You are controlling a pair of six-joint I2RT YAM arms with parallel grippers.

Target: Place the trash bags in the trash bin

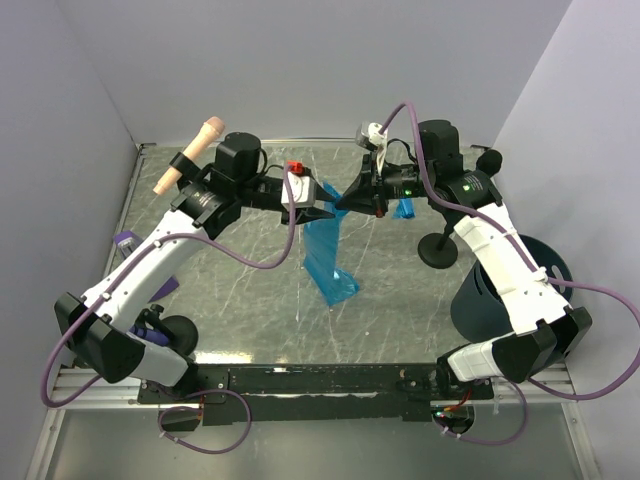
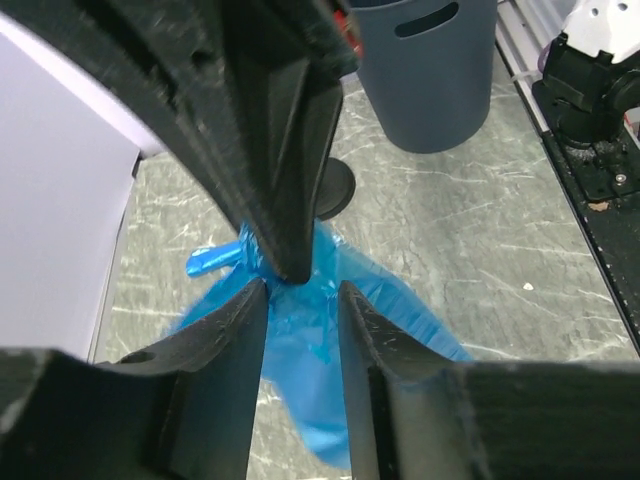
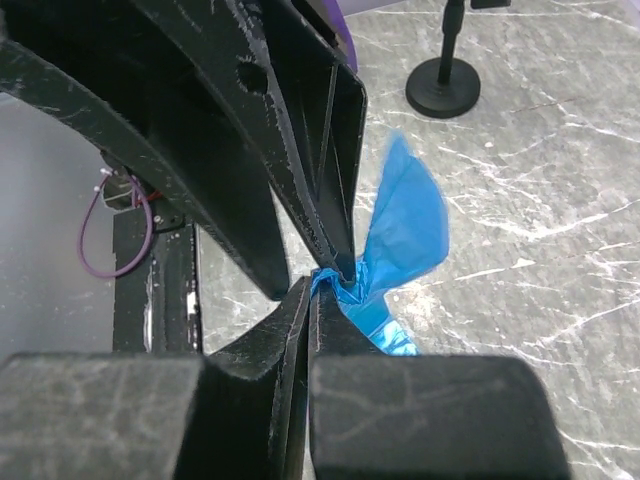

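A blue trash bag [image 1: 325,260] hangs from its twisted top, its lower part spread toward the table. My right gripper [image 1: 348,203] is shut on that top; in the right wrist view, the gathered blue plastic [image 3: 345,290] sticks out beside its closed fingertips. My left gripper [image 1: 328,204] stands part open right against the right one, with the bag [image 2: 312,380] showing between and behind its separated fingers. Another small blue bag [image 1: 404,209] is partly hidden behind the right arm. The dark trash bin [image 1: 482,312] stands at the right, under the right forearm.
A black round stand [image 1: 438,250] sits between the bag and the bin. At left are a purple object [image 1: 160,288], another black base [image 1: 180,334] and a tan roller [image 1: 190,157]. The front middle of the marble-patterned table [image 1: 260,320] is bare.
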